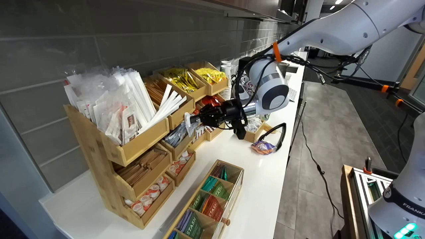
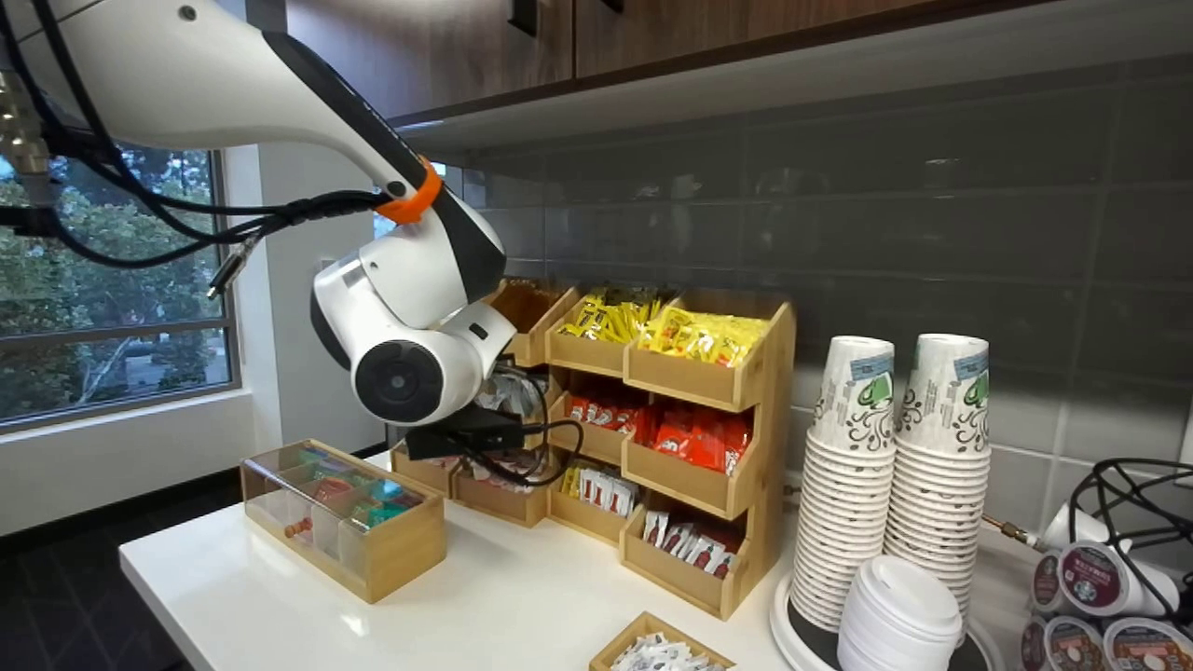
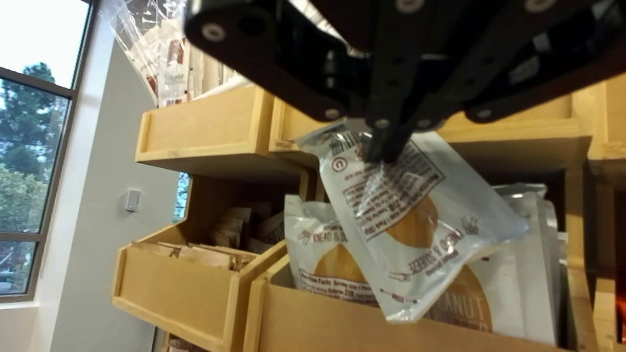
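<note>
In the wrist view, a silvery-white peanut butter packet [image 3: 411,223] hangs tilted from my gripper, whose black fingers are shut on its upper part. Behind and below it, more packets of the same kind [image 3: 340,258] stand in a wooden bin [image 3: 375,325]. The held packet overlaps the bin's front edge in this view; whether it touches cannot be told. From exterior view 1, my gripper [image 1: 192,119] is at the middle tier of the shelf, with the pale packet [image 1: 187,122] at its tips. In exterior view 2 the arm hides the gripper.
The wooden shelf [image 1: 89,159] rises in tiers, with straws and wrapped cutlery [image 1: 115,107] on top. On the counter, a tea box [image 1: 213,191] stands in front, and a small packaged item [image 1: 263,147] lies to the right. Stacked cups [image 2: 850,492] stand beyond. White counter between the tea box and the small packaged item is clear.
</note>
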